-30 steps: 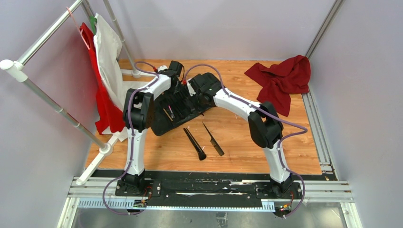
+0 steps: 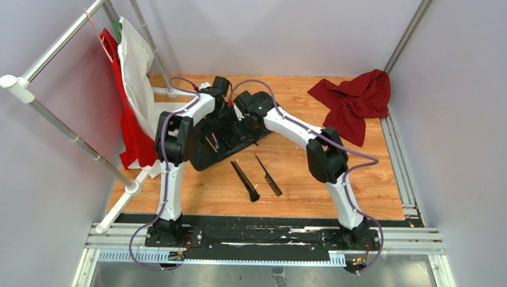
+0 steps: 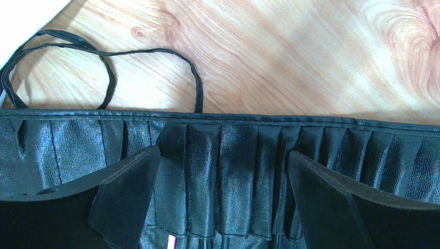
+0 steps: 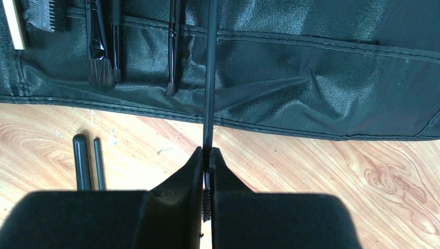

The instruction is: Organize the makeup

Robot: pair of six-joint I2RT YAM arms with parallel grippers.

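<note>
A black makeup roll (image 2: pixel 206 156) lies open on the wooden table, its row of narrow pockets (image 3: pixel 236 176) filling the left wrist view. My left gripper stands open over those pockets, one finger to each side of several of them. In the right wrist view, my right gripper is shut on a thin black-handled brush (image 4: pixel 209 88). The handle reaches across the roll's near edge and beyond the stitched seam; its far end is out of that view. Several brushes (image 4: pixel 98 52) and a small comb-like tool (image 4: pixel 49 14) rest in the roll.
A large black brush and a slim one (image 2: pixel 244 180) lie on the table in front of the roll, beside a black comb (image 2: pixel 272 182). A red cloth (image 2: pixel 359 101) lies at the back right. A clothes rack (image 2: pixel 78 140) stands on the left.
The right arm has shifted slightly, its elbow a little further left, with the thin brush near the roll. The left arm and the loose tools have not moved.
</note>
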